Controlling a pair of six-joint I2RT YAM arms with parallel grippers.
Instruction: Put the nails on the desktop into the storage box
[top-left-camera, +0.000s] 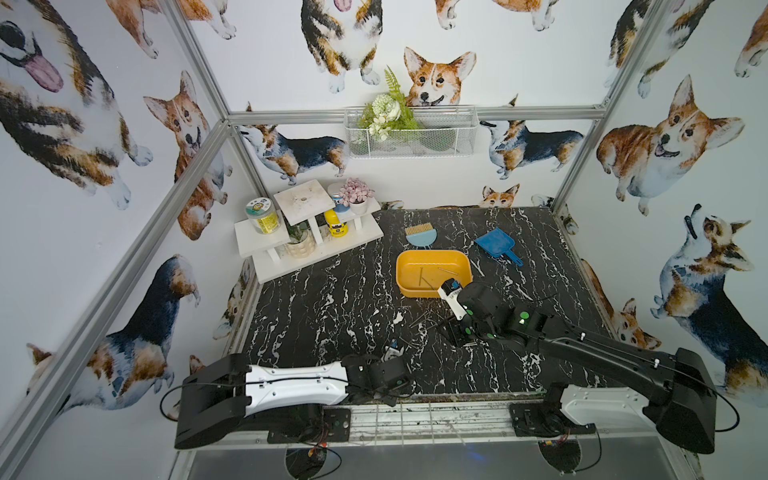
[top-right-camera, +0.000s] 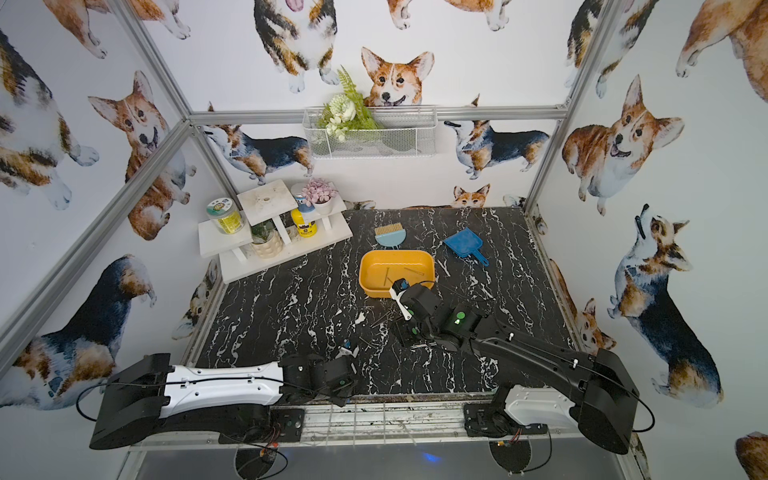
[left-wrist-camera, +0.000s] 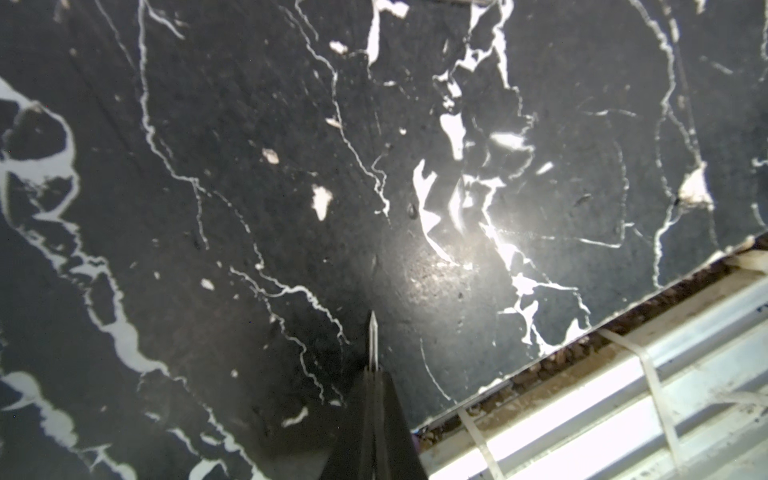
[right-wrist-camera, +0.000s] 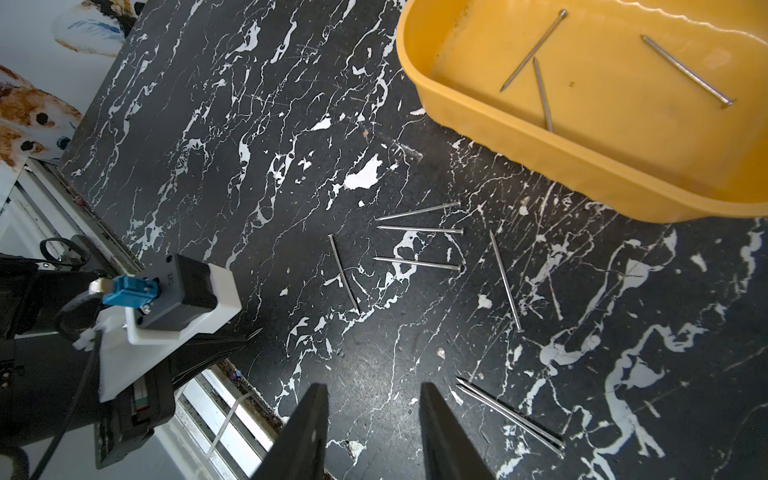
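Observation:
The yellow storage box (right-wrist-camera: 552, 144) holds several nails, among them a slanted nail (right-wrist-camera: 533, 49) and a nail on its right (right-wrist-camera: 688, 70). Outside it, on the dark marbled desktop, several nails lie scattered: a stack of near-parallel ones (right-wrist-camera: 420, 229), a single nail (right-wrist-camera: 344, 273), another (right-wrist-camera: 505, 280), and a close pair (right-wrist-camera: 509, 416). My right gripper is open above the desktop on the near side of the box, nothing visible between its fingers. Shut, my left gripper points at desktop close to the front edge; a nail's tip shows there.
Behind the box lie a blue brush (top-left-camera: 421, 234) and a blue dustpan (top-left-camera: 497, 244). A white shelf (top-left-camera: 320, 248) with jars and plants occupies the back left. The desktop's left part is otherwise bare. A white slatted rail (left-wrist-camera: 600, 392) runs along the front edge.

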